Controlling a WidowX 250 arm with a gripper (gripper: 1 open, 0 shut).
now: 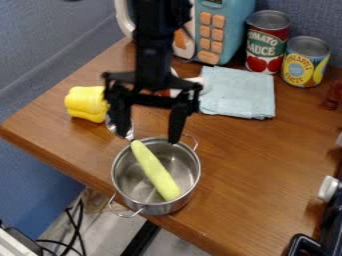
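Observation:
My black gripper [147,108] hangs over the left middle of the table, fingers apart and pointing down, above a steel pot [181,198]. A spoon with a pale yellow-green handle [158,172] leans in the pot, its metal head partly hidden behind my left finger. A yellow pepper [83,102] lies left of the gripper. A red-and-white object behind the gripper is mostly hidden.
A folded light blue cloth [238,95], a tomato sauce can [265,50], a yellow can [305,65] and a blue appliance [222,25] stand at the back. The right middle of the table [267,160] is clear. A black object [314,240] sits at the front right.

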